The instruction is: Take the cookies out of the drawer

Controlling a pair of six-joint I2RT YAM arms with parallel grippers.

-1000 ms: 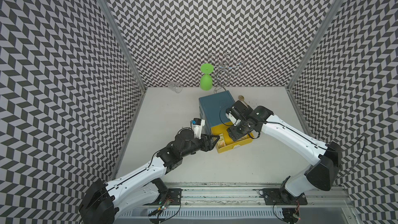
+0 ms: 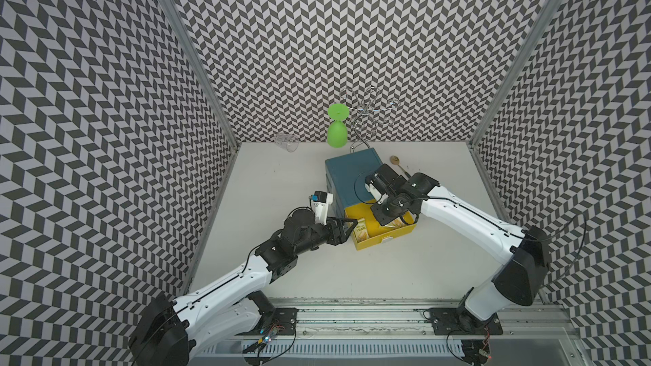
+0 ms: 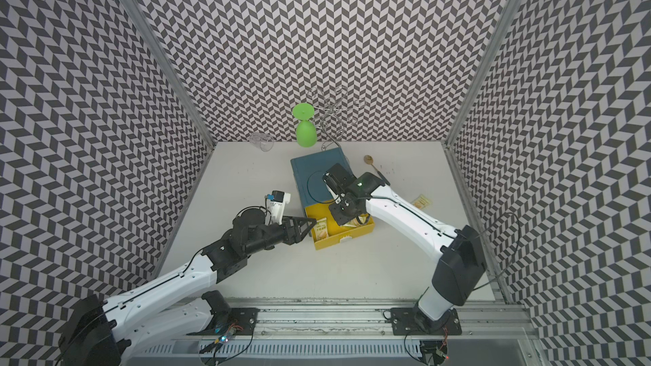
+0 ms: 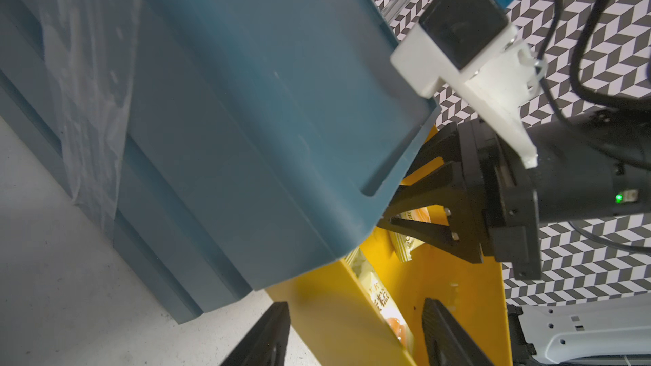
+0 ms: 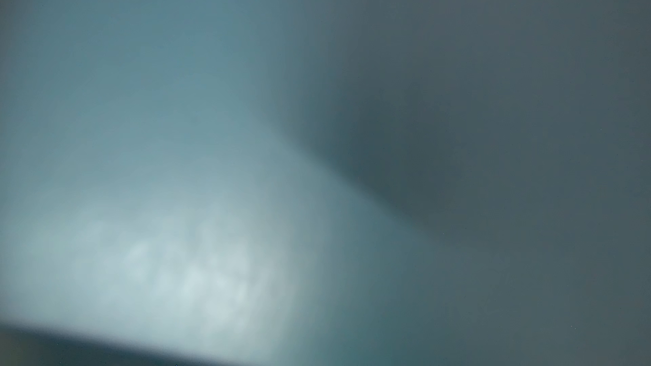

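A yellow drawer (image 2: 371,241) is pulled out from the blue drawer unit (image 2: 352,165). Cookie packets (image 3: 320,228) lie inside it, one along the left side and another (image 4: 409,237) at the right, partly hidden by my right gripper. My left gripper stands open over the drawer's left wall, with nothing clearly held. My right gripper (image 2: 386,215) reaches down into the drawer, close against the blue housing; what lies between its fingers is unclear. The right wrist view shows only a blurred blue surface.
A wooden spoon (image 3: 368,160) lies behind at the right, and another packet (image 3: 420,201) on the table at the right. A clear glass object (image 2: 287,141) and a green-topped stand (image 2: 337,132) are at the back. The table's left side is clear.
My right gripper and arm have shifted slightly left compared with a second ago, staying in the drawer. The left arm is nearly unchanged.
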